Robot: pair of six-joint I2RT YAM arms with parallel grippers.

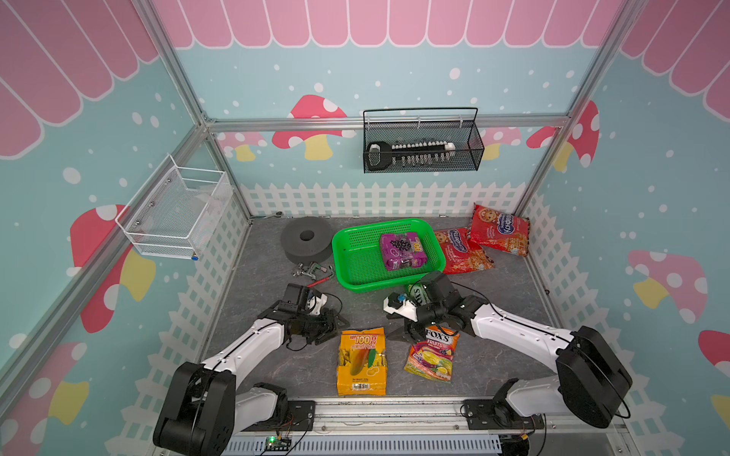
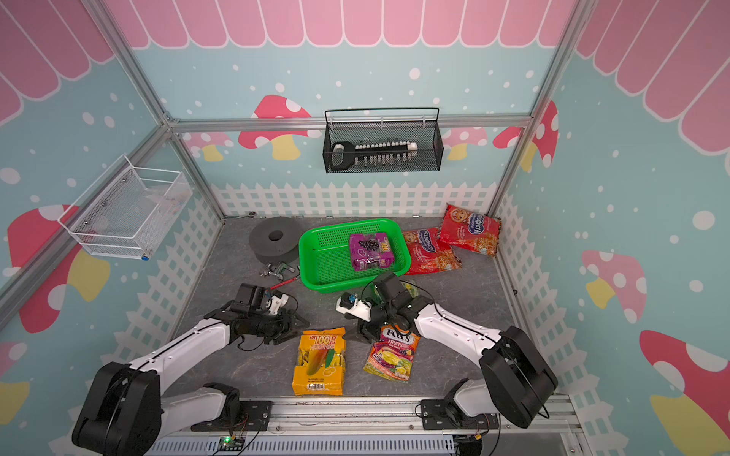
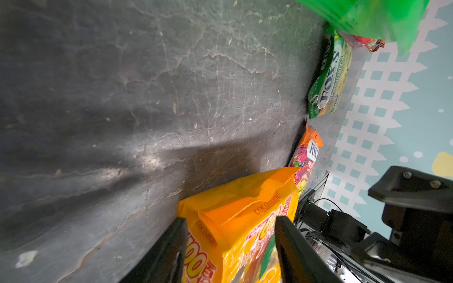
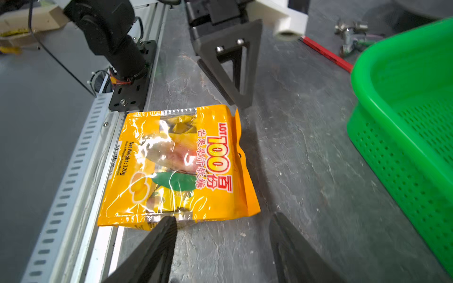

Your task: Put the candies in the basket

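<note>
The green basket [image 1: 349, 262] stands mid-table with a purple candy bag [image 1: 403, 251] inside. A yellow mango candy bag [image 4: 179, 165] lies flat near the front edge. My left gripper is part open, behind and left of that bag, nothing between its fingers. My right gripper stands open and empty at the bag's right, over the orange Fox's bag [image 1: 431, 357], whose top the arm partly covers. The green Fox's bag [image 3: 330, 75] is mostly hidden under the right arm in the top views. Two red bags, one [image 1: 458, 250] by the basket and another [image 1: 499, 229], lie at back right.
A dark grey ring [image 1: 308, 239] sits left of the basket, with small metal parts [image 1: 310, 270] and a red stick [image 1: 319, 281] before it. A white wire rack [image 1: 178, 212] and a black one [image 1: 422, 144] hang on the walls. Bare table lies at front left.
</note>
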